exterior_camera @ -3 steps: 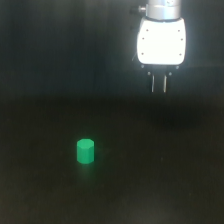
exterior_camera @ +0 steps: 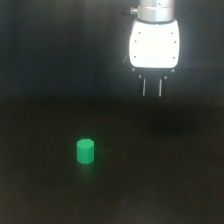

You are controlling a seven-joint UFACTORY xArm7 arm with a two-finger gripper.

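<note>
A small green cylinder (exterior_camera: 85, 152) stands upright on the dark floor, left of centre in the camera view. Up at the right, my gripper (exterior_camera: 152, 88) hangs pointing down under its white housing (exterior_camera: 154, 45). Its two thin fingers are parallel with a gap between them, and nothing shows in that gap. The gripper is well above, to the right of and apart from the cylinder.
Apart from the cylinder, the dark surface (exterior_camera: 140, 180) looks bare. A dark wall or curtain (exterior_camera: 60, 50) fills the background. No obstacle shows between gripper and cylinder, though the scene is dim.
My gripper has moved a little to the left and slightly down. Its fingers look a little farther apart than before. The green cylinder has stayed where it was.
</note>
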